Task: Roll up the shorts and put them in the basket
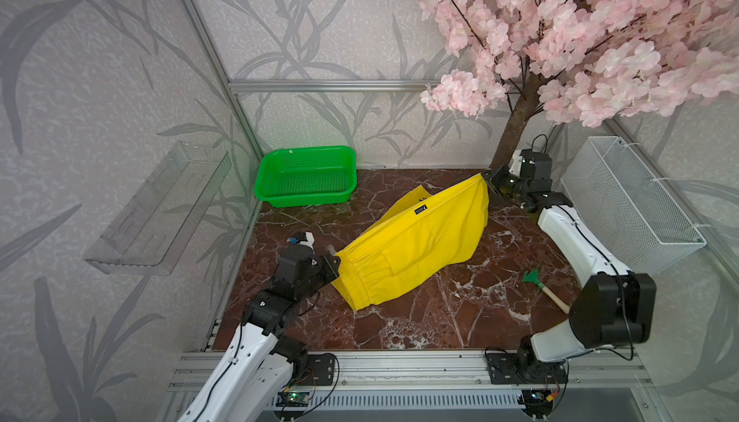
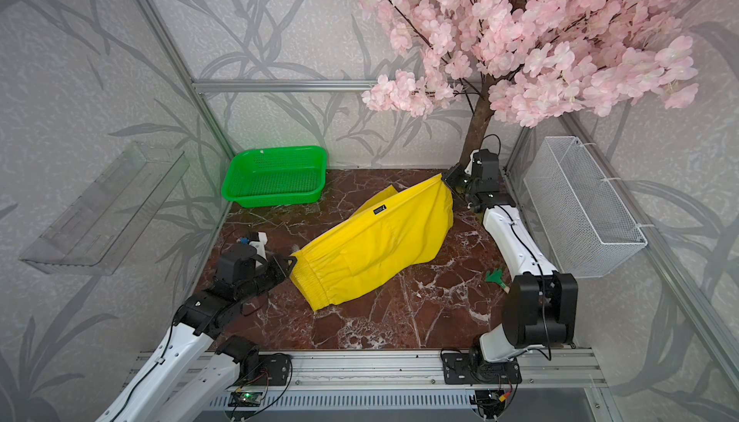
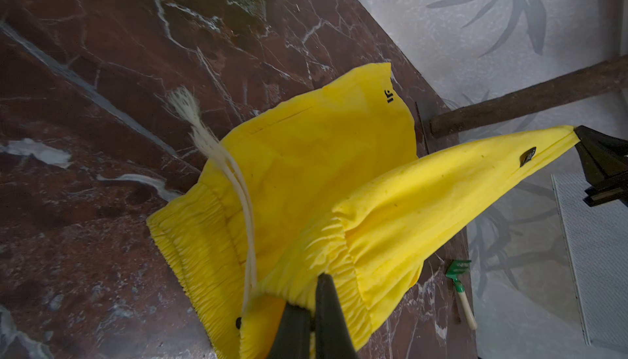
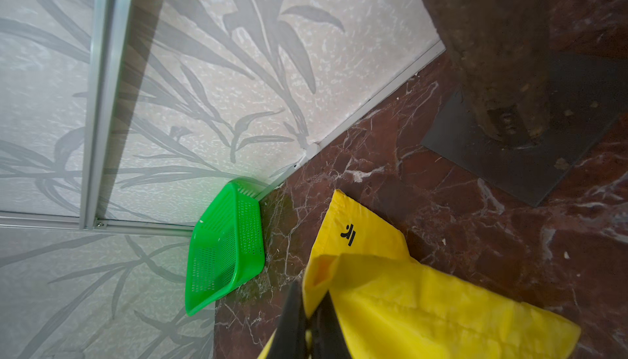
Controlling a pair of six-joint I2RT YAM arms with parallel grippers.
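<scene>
Yellow shorts (image 1: pixel 419 245) stretch diagonally between my two grippers, the elastic waistband at the left end and a leg hem raised at the right. My left gripper (image 1: pixel 335 262) is shut on the waistband edge; in the left wrist view the gathered band (image 3: pixel 327 247) runs into its fingers (image 3: pixel 335 323). My right gripper (image 1: pixel 492 178) is shut on a leg corner, held up near the tree trunk. A second leg with a black logo (image 3: pixel 387 96) lies flat on the floor behind. The pale drawstring (image 3: pixel 238 182) trails loose over the waistband.
A green basket (image 1: pixel 306 195) stands at the back left. The tree trunk (image 1: pixel 514 133) rises just behind my right gripper. A small green-headed tool (image 1: pixel 532 276) lies at the right, and a white mesh basket (image 1: pixel 681 245) hangs beyond it. Front floor is clear.
</scene>
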